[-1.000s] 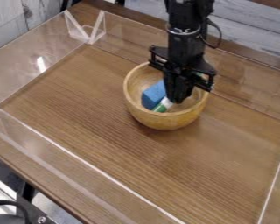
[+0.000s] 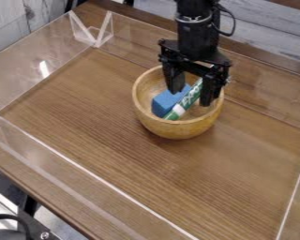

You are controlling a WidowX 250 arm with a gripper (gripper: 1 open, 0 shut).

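Note:
A round yellow-tan bowl [image 2: 157, 121] stands on the wooden table at upper centre. Inside lie a blue block [image 2: 169, 101] and a pale white-and-green elongated object [image 2: 183, 106]. The black gripper [image 2: 190, 82] is over the bowl, open, its two fingers spread left and right around the top of the bowl, with the objects below and between them. Whether it touches either object is hard to tell.
The wooden tabletop [image 2: 102, 178] is bare to the left, right and front. A pale wall edge runs along the top left. A dark object sits at the lower left edge.
The gripper has risen slightly and its fingers appear more widely spread, uncovering more of the blue block and the pale object in the bowl.

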